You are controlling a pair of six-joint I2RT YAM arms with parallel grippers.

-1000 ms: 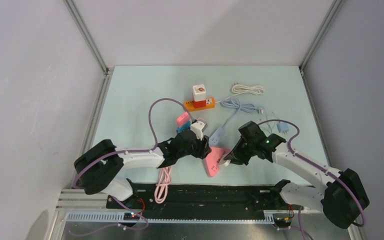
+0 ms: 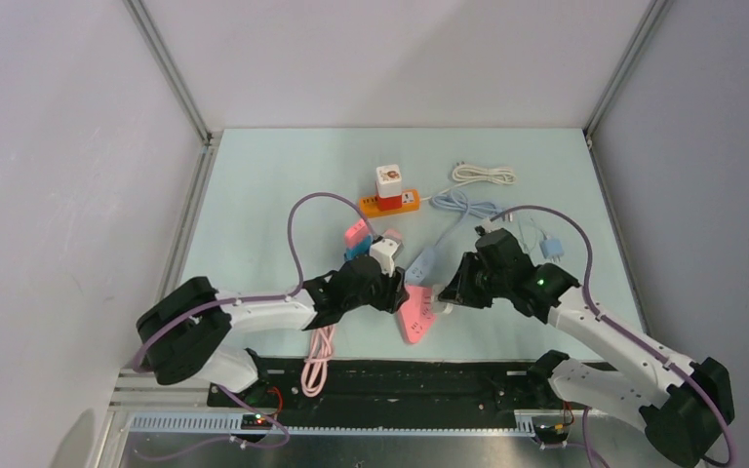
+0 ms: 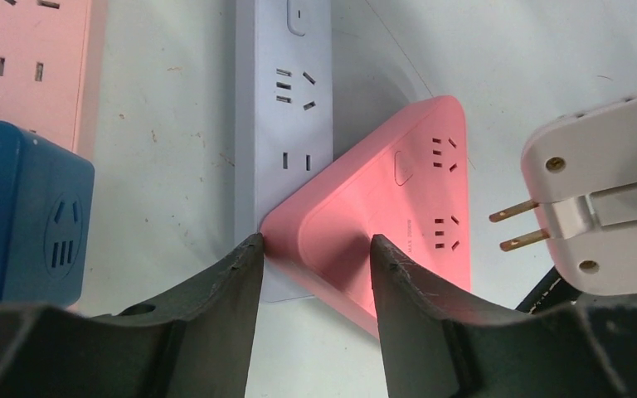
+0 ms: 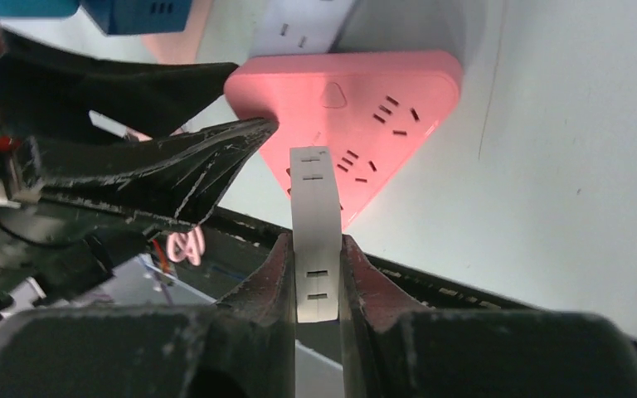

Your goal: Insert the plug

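Note:
A white plug (image 4: 313, 224) with slots in its end is between the fingers of my right gripper, which is shut on it. In the left wrist view the plug's two brass prongs (image 3: 518, 228) point left, clear of any socket, to the right of the pink power strip (image 3: 415, 199). The pink strip lies flat in the top view, sockets facing up. My left gripper is at the strip's rounded corner, its fingers apart with the corner between them. Whether both press on it, I cannot tell.
A pale blue strip (image 3: 282, 124) lies against the pink one. A blue plug block (image 3: 41, 207) and another pink strip (image 3: 41, 66) are left of it. Farther back stands an orange strip (image 2: 411, 201) with a white block (image 2: 388, 179). Free table lies at the right front.
My right gripper has risen with the plug and moved slightly back, away from the pink strip's surface. The left arm has shifted only slightly; the pink strip stays put.

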